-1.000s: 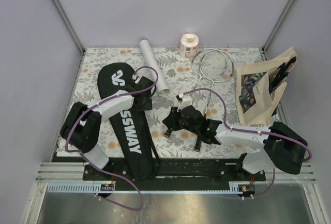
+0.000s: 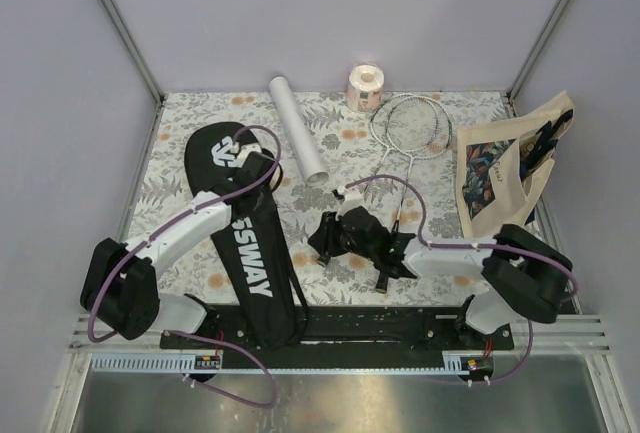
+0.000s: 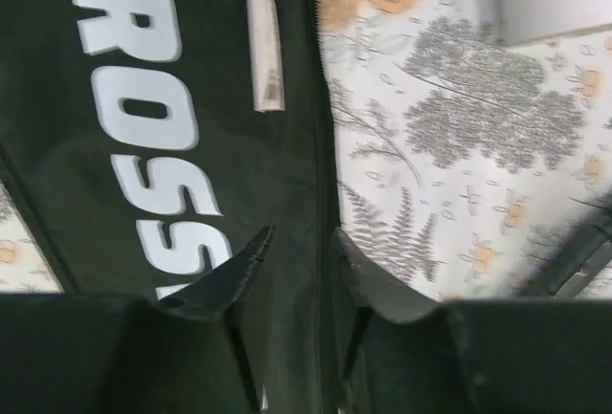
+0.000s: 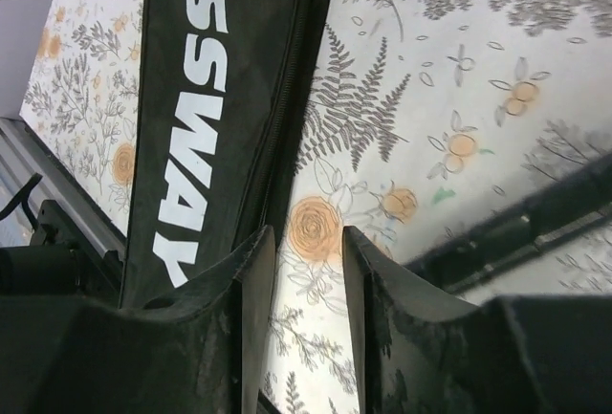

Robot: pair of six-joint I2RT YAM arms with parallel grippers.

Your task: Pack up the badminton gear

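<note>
A long black racket bag with white lettering [image 2: 255, 271] lies flat on the left of the table. Over its right edge hovers my left gripper, its fingertips apart, with the bag's dark edge and zip line visible behind the gap. Two rackets with white heads [image 2: 418, 125] lie right of centre, their heads overlapping and their handles towards the front. My right gripper is open and empty, between the bag [image 4: 191, 127] and a black racket handle [image 4: 516, 228]. A white tube [image 2: 298, 133] lies behind the bag's right side.
At the back stands a paper roll [image 2: 365, 88]. A beige tote bag [image 2: 548, 113] with dark items in its pocket occupies the right side. Patterned cloth is bare between the tube and rackets.
My left gripper has shifted left over the bag. The right gripper has moved slightly left and towards the front. Bag, rackets and tube lie where they were.
</note>
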